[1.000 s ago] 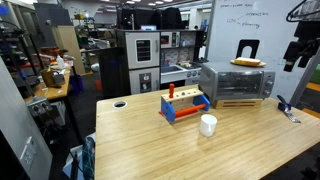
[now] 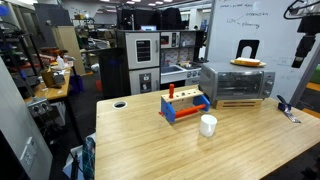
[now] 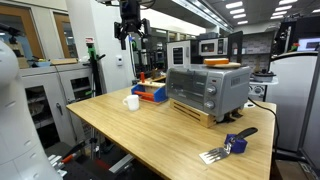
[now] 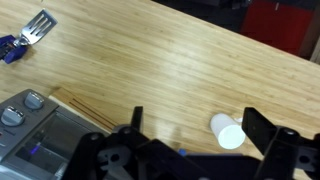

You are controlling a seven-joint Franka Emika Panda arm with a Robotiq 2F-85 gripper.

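High above the table, my gripper points down with its two fingers wide apart and nothing between them; exterior view 2 shows it (image 3: 130,42) well clear of everything. A white mug (image 4: 227,131) stands on the table, near the right finger in the wrist view, but far below it. Exterior view 1 has the same mug (image 2: 208,125) in front of the wooden rack with blue and red parts (image 2: 185,103). A spatula with a metal slotted head (image 3: 213,155) lies on the table beside a blue object (image 3: 236,144).
A silver toaster oven (image 2: 237,80) rests on a wooden stand (image 3: 195,113) at the table's rear, with an orange item (image 2: 248,62) on top. A small dark-and-white round thing (image 2: 120,104) lies at the far left. Much of the wooden tabletop (image 2: 150,145) is bare.
The arm at the upper right of exterior view 1 has shifted slightly and its pose differs a little. The mug, rack, oven and spatula have not moved.
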